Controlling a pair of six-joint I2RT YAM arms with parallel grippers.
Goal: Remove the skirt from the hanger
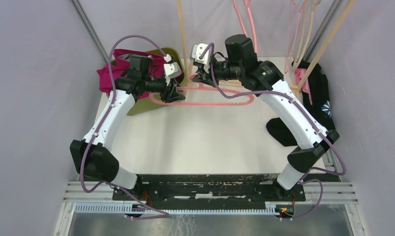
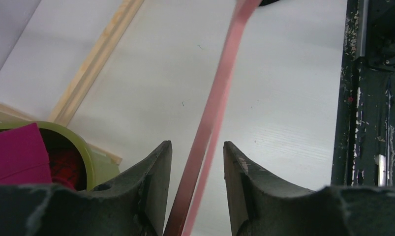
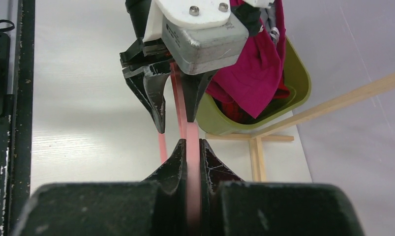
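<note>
A pink hanger is held horizontally in mid-air between the arms; I see no cloth hanging on it. My right gripper is shut on it, its pink bar running between the fingers. My left gripper is at the hanger's left part; in the left wrist view a pink bar passes between its partly open fingers. Magenta cloth lies in the olive bin behind the left arm.
A wooden rack with more hangers stands at the back right, near dark cloth and a pink piece. The front middle of the white table is clear.
</note>
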